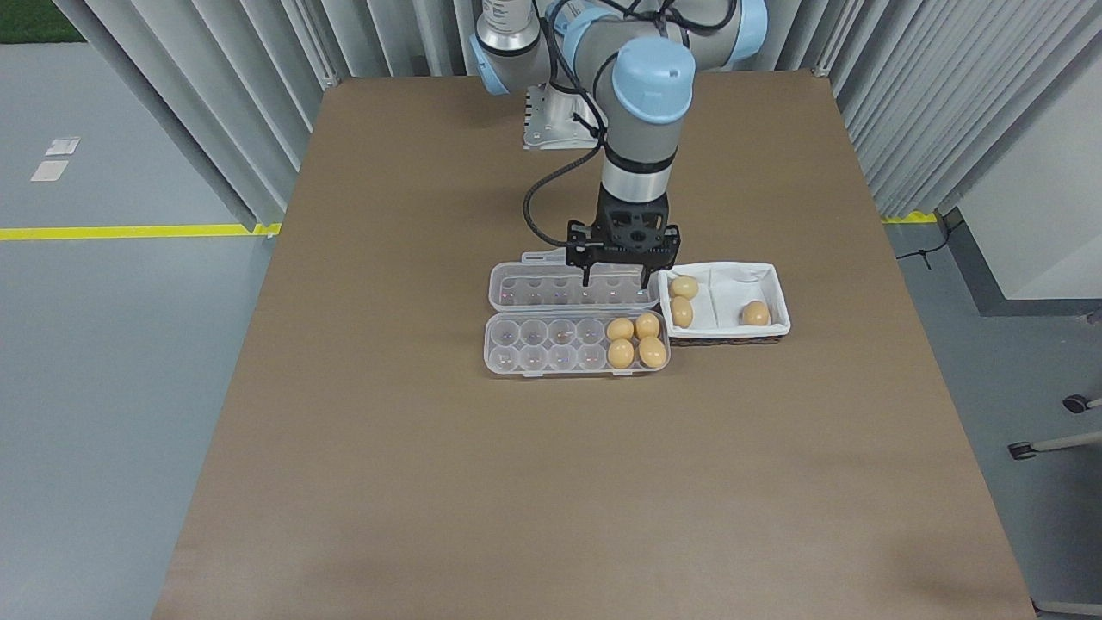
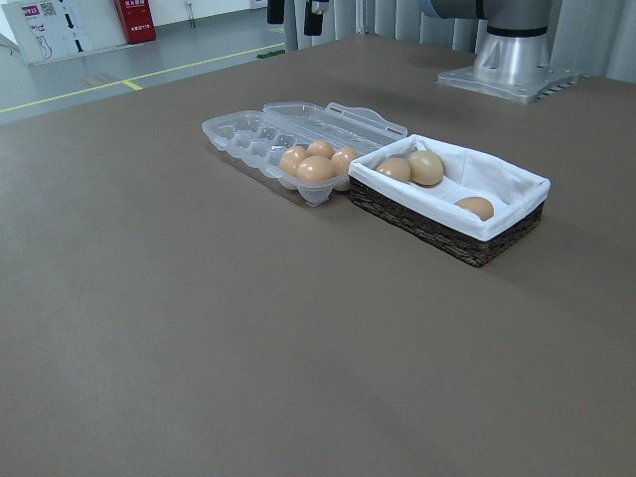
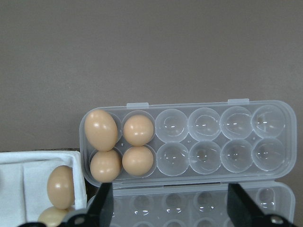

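A clear plastic egg carton (image 1: 547, 345) lies open on the table, its lid toward the robot base; several brown eggs (image 3: 138, 129) fill cups at the end beside the basket, the rest look empty. A white-lined wicker basket (image 2: 447, 235) next to it holds three eggs. My gripper (image 1: 615, 277) hangs above the carton's lid. In the wrist view its two fingers are wide apart, open, with nothing between them. In the left view only the fingertips show, at the top edge.
The brown table (image 1: 547, 486) is clear in front of and around the carton and basket. The robot's base plate (image 2: 502, 84) stands at the back, with grey curtains behind it.
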